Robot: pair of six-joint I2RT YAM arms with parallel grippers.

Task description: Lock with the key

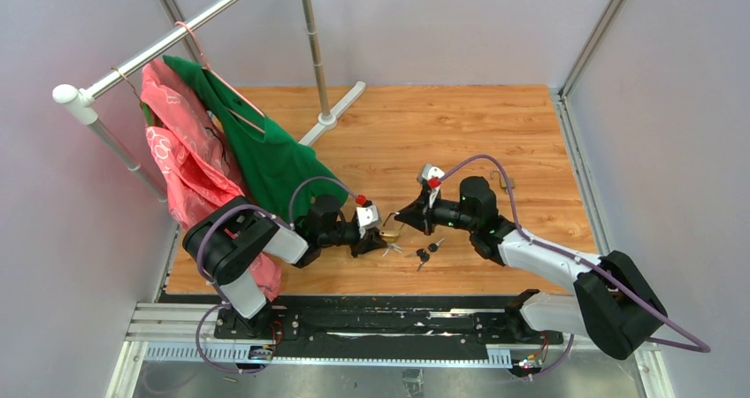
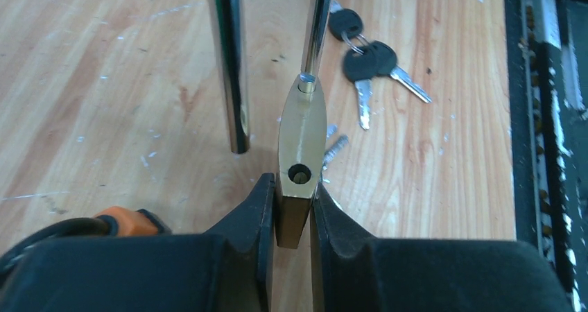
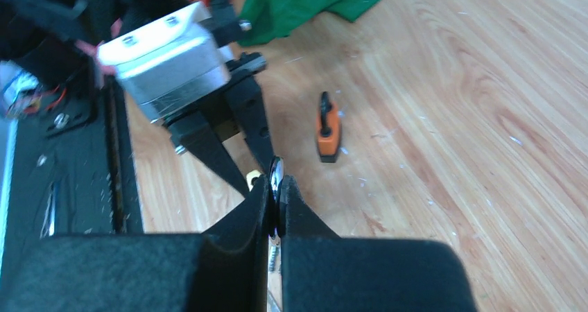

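A brass padlock (image 2: pixel 302 132) is clamped by its body in my left gripper (image 1: pixel 381 241), shut on its lower end in the left wrist view. Its chrome shackle (image 2: pixel 231 69) stands open: one leg enters the body, while the other ends free to the side. In the right wrist view, my right gripper is shut on a thin shiny metal piece, apparently the shackle's bow (image 3: pixel 276 175). From above, the right gripper hovers just right of and beyond the padlock. Several black-headed keys (image 2: pixel 360 64) lie on the table. Any keyhole is hidden.
Silvery keys (image 2: pixel 335 148) lie under the padlock. An orange object (image 3: pixel 328 133) with a black part lies close behind it. Another brass padlock (image 1: pixel 507 182) rests farther right. Clothes on a rack (image 1: pixel 212 13) crowd the left; the far right table is clear.
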